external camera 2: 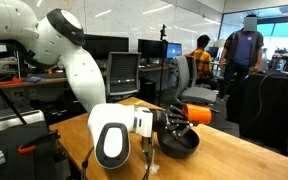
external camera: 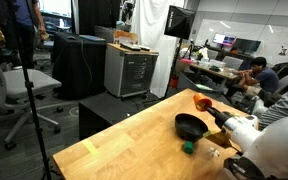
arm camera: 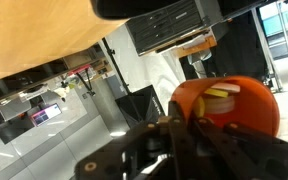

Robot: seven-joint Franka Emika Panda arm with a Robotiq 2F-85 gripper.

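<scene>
An orange cup (external camera: 202, 102) is held up and tilted at the end of my gripper (external camera: 212, 108), which is shut on its wall. Below it on the table stands a round black bowl (external camera: 190, 127). The second exterior view has the cup (external camera 2: 196, 113) just above the rim of the bowl (external camera 2: 179, 141), towards its right side. The wrist view looks into the mouth of the cup (arm camera: 252, 104), where something yellow (arm camera: 220, 104) shows inside. The bowl's inside is partly visible.
A small green object (external camera: 188, 147) is on the wooden table (external camera: 124, 150) in front of the bowl. Open tabletop lies to the left of the bowl in the first exterior view. A black box (external camera: 104, 112) stands beyond the table's edge. People sit and stand in the background.
</scene>
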